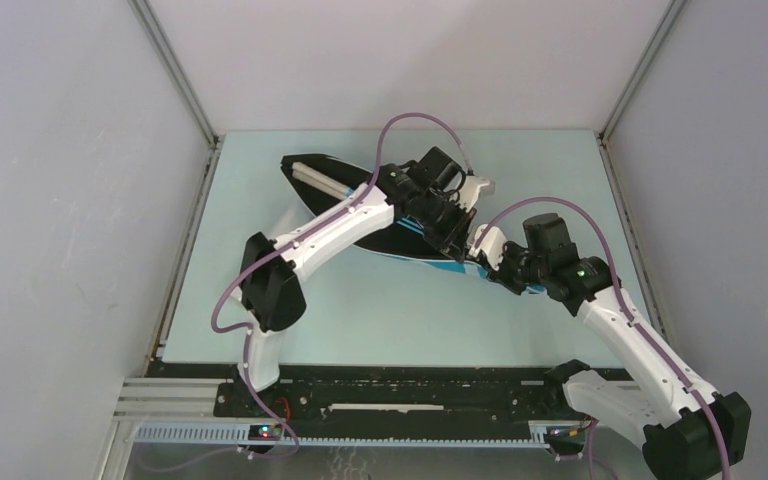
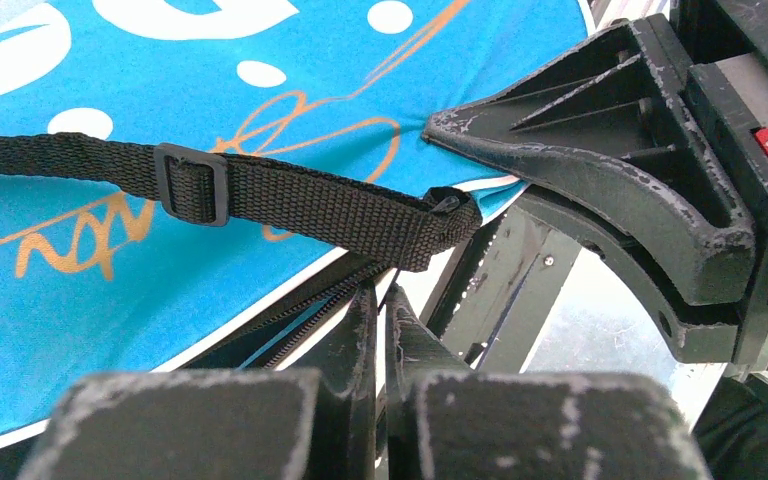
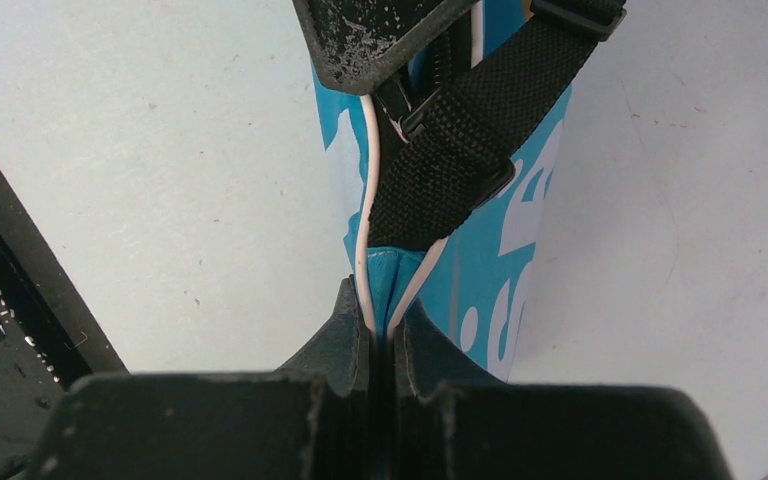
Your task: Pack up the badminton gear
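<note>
A blue and black badminton bag [image 1: 390,240] lies open diagonally across the table, with pale-handled rackets [image 1: 320,180] inside. Its blue fabric [image 2: 110,300] carries a black strap [image 2: 310,205] with a buckle, beside the zip. My left gripper is shut at the zip edge under the strap; nothing clearly shows between its fingertips. My right gripper is shut on the bag's blue, white-piped end, just below the strap. In the top view both grippers crowd together over the bag's right end, largely hiding it.
The table [image 1: 380,320] is bare in front of the bag and at the back right. Walls stand on the left, back and right. A dark rail runs along the front edge.
</note>
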